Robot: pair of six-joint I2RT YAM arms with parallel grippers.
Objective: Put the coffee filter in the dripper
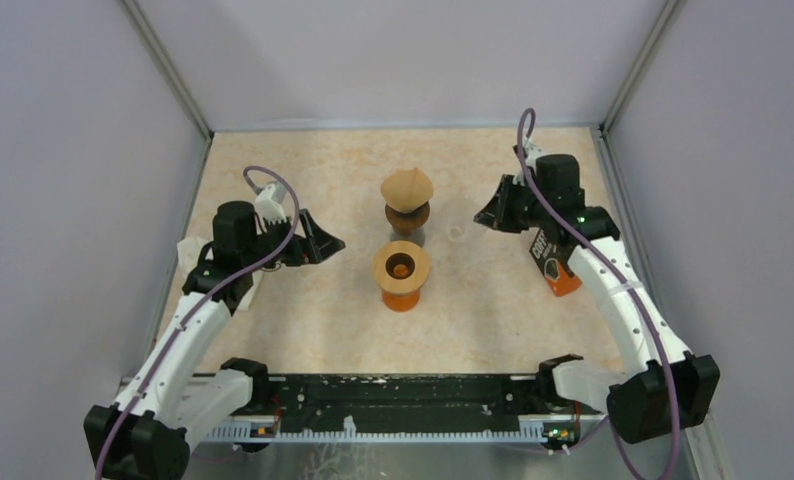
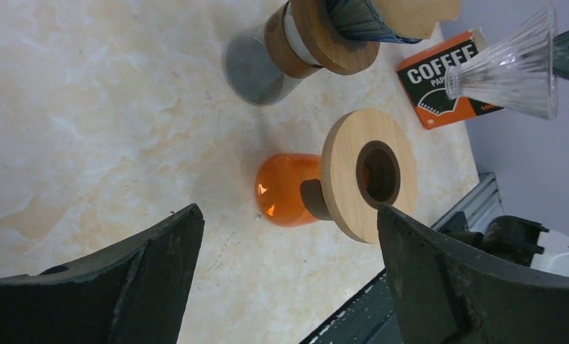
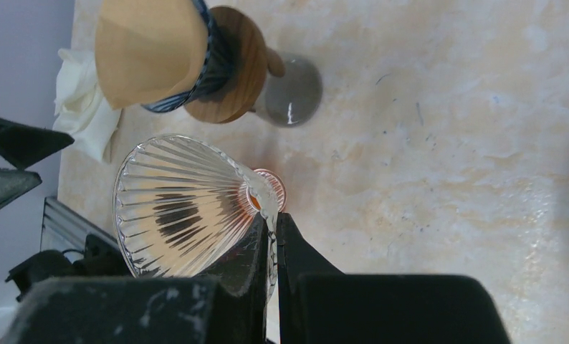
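Note:
In the right wrist view my right gripper is shut on the wall of a clear ribbed dripper (image 3: 170,208), whose wide mouth faces left. The left wrist view shows the same dripper (image 2: 507,72) at upper right, above table level. My left gripper stands open, nothing between its fingers. Beyond it is an orange vessel (image 2: 289,190) topped by a round wooden collar (image 2: 339,168) with a dark hole. A tan paper coffee filter (image 3: 149,54) sits in a blue ribbed dripper (image 2: 357,20) on a wooden-collared glass carafe (image 3: 292,89).
An orange and black coffee filter box (image 1: 555,266) stands at the right, partly behind the right arm. A white cloth (image 1: 191,255) lies at the left under the left arm. The front and back of the table (image 1: 313,150) are largely clear.

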